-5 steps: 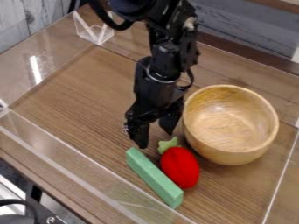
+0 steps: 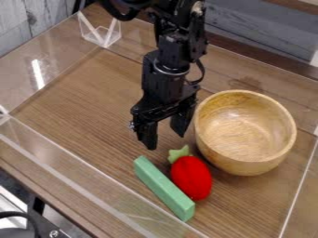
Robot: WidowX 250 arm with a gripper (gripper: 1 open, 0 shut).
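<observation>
My black gripper hangs over the middle of the wooden table, open, its two fingers apart and angled down, with nothing seen between them. It is just left of a wide tan bowl. Below it and to the right, a red object with a green top, like a toy strawberry or tomato, lies beside a long mint-green block, which lies diagonally.
The table is bare on the left. A clear plastic piece stands at the back left. A dark round object shows at the bottom left corner.
The gripper has risen a little and shifted slightly back, away from the red object and green block. The objects on the table look unchanged.
</observation>
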